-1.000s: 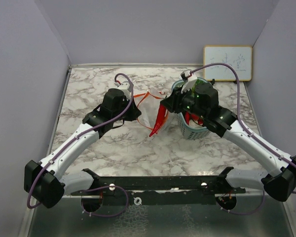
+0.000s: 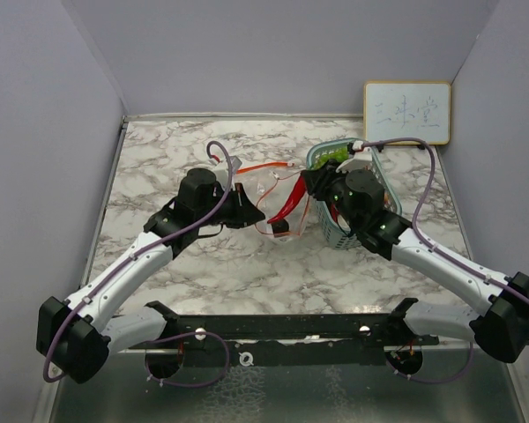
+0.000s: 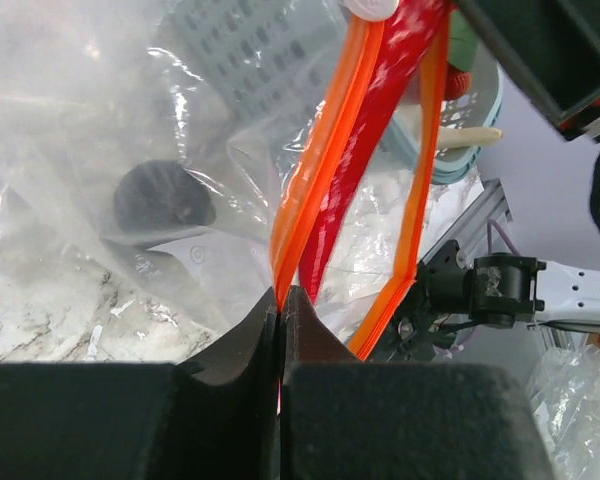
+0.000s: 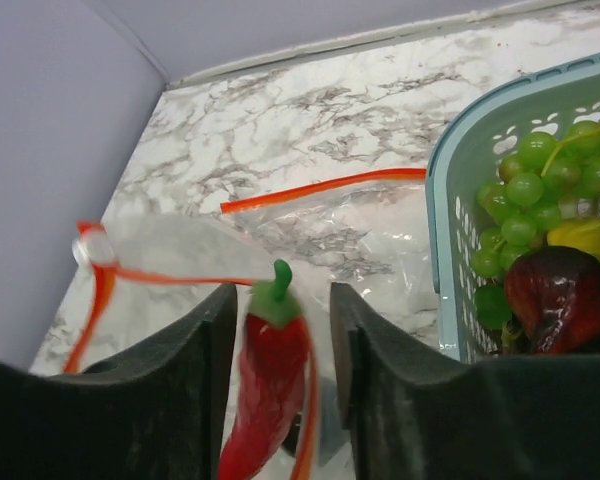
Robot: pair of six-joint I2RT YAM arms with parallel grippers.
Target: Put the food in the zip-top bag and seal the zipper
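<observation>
A long red pepper [image 2: 286, 202] with a green stem hangs at the mouth of the clear zip bag [image 3: 90, 130], held by my right gripper, which is shut on it. The bag's orange zipper edges [image 3: 310, 170] frame the pepper. A dark round item [image 3: 163, 198] shows through the plastic. My left gripper is shut at the bag's orange edge, the thin edge running into its fingertips.
A teal basket [image 4: 445, 200] at the right holds grapes [image 4: 525, 190], a dark red fruit [image 4: 560, 300] and other food. A whiteboard [image 2: 406, 111] lies at the back right. The marble table's left side is clear.
My left gripper has moved slightly right and toward the front in the top view. The right gripper has moved slightly right and toward the back with the pepper, and the bag's opening has shifted.
</observation>
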